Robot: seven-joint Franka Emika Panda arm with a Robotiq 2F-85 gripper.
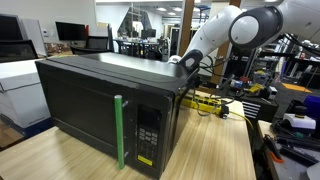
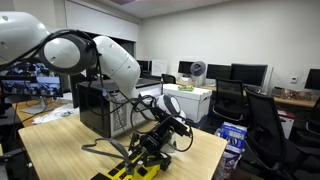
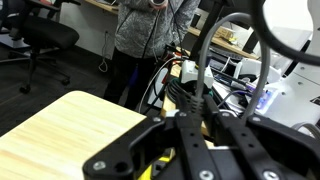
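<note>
A grey cable (image 3: 203,75) rises in loops from my gripper, which appears shut on it in the wrist view; the fingertips are hard to make out there. Exterior view 2 has the gripper (image 2: 150,152) low over the table among dark and grey cable loops (image 2: 116,146), close to a yellow object (image 2: 138,172). From exterior view 1, that yellow object (image 1: 207,105) and the tangle of cables (image 1: 240,92) lie to the right of the black microwave, which hides part of the arm.
A black microwave (image 1: 105,105) with a green strip (image 1: 119,132) on its door takes up much of the table. Bare wood (image 1: 215,150) lies right of it. In the wrist view a person (image 3: 150,40) stands beyond the table edge.
</note>
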